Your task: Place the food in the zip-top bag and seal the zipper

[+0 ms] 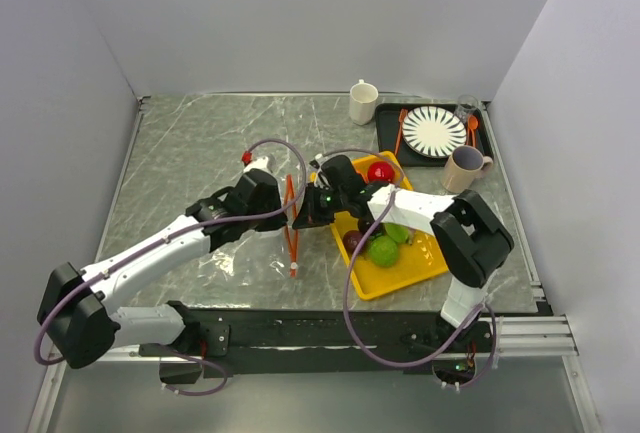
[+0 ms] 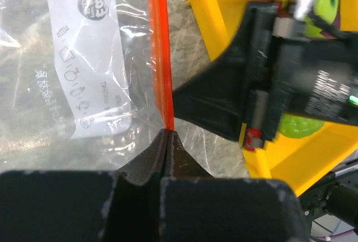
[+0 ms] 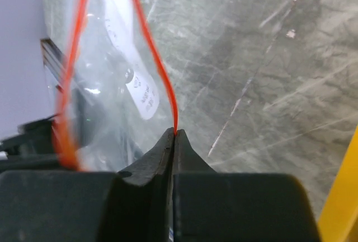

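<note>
The clear zip top bag [image 2: 84, 57] with red zipper strips lies in the middle of the table. My left gripper is shut on one red strip of the bag's opening. My right gripper is shut on the other red strip, close beside the left one; in the right wrist view the two strips stand apart. In the yellow bin [image 1: 410, 268] on the right are a red item [image 1: 380, 172], dark round items [image 1: 352, 242] and green items [image 1: 383, 251], partly under my right arm.
A black tray [image 1: 438, 158] with plate, utensils and glass is at the back right, with a white mug [image 1: 363, 103] and a grey mug [image 1: 462, 169] nearby. The left of the table is clear.
</note>
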